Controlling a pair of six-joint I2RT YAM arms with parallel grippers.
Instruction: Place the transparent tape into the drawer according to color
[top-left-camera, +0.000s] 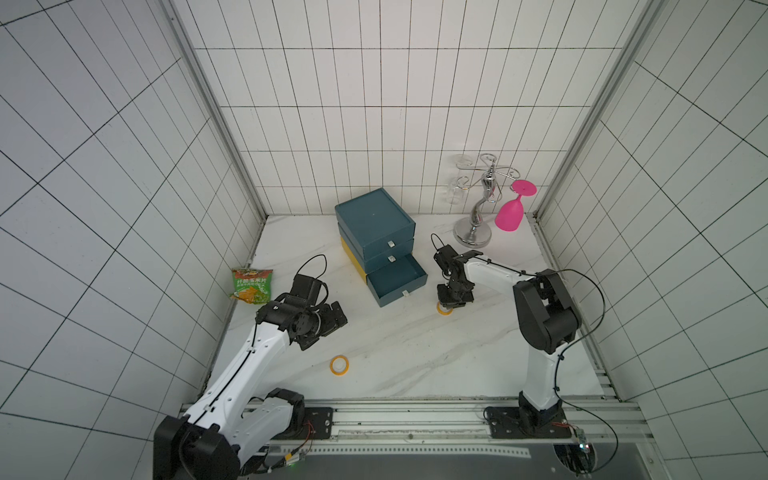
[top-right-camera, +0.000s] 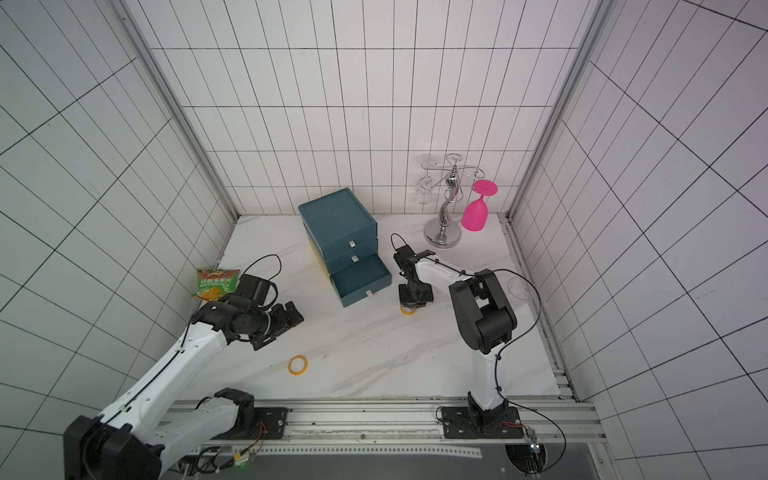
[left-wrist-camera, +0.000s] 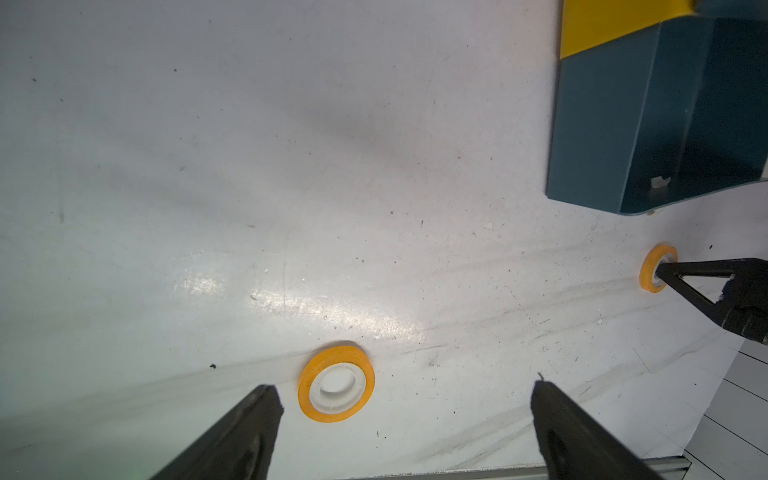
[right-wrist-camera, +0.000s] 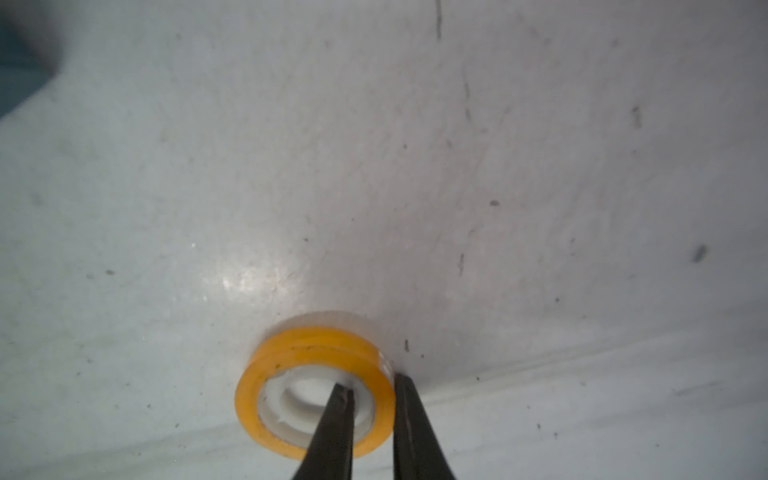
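Observation:
One orange-yellow tape roll (right-wrist-camera: 276, 360) lies flat on the table in front of the open drawer. My right gripper straddles its right side, one fingertip over the hole and the other just outside the ring. Only a narrow gap separates these fingers; whether both press on the tape cannot be told. A second orange-yellow roll (left-wrist-camera: 365, 382) rests near the front left of the table. Above and behind it, my left gripper (top-left-camera: 324, 329) stands open and empty. The blue cabinet (top-left-camera: 376, 220) has its lowest drawer (top-left-camera: 392, 280) pulled out, with no tape visible inside.
A silver rack (top-left-camera: 472, 232) with glasses and a pink goblet (top-left-camera: 510, 214) stands at the back right. A green snack bag (top-left-camera: 252, 285) lies at the left edge. Bare table separates the two arms in front of the drawer.

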